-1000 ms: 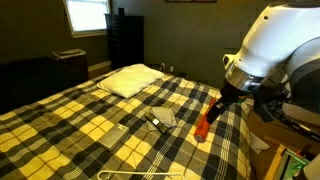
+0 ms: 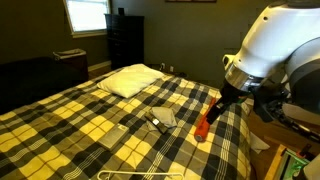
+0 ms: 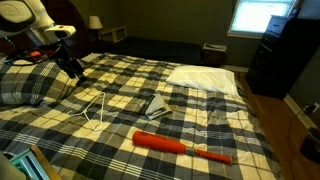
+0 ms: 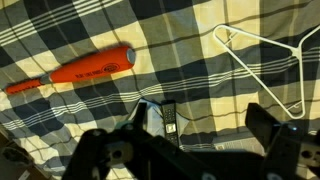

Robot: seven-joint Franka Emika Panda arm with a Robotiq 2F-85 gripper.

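My gripper is open above the bed in the wrist view, its two dark fingers far apart with nothing held. A red toy bat (image 4: 92, 66) with an orange-red handle lies to the upper left there. A white hanger (image 4: 243, 65) lies to the upper right. Below, between the fingers, are a black remote (image 4: 170, 118) and a pale cloth (image 4: 154, 120), partly cut off by the gripper. In exterior view 2 the gripper (image 3: 76, 66) hangs at the left, near the hanger (image 3: 88, 105) and well away from the bat (image 3: 160, 142).
A plaid blanket (image 2: 60, 135) covers the bed, with much bare room. Toward the far end lies a white pillow (image 2: 130, 80). A small flat pale item (image 2: 113, 133) lies left of the cloth. A dark dresser (image 2: 126, 40) stands beyond the bed.
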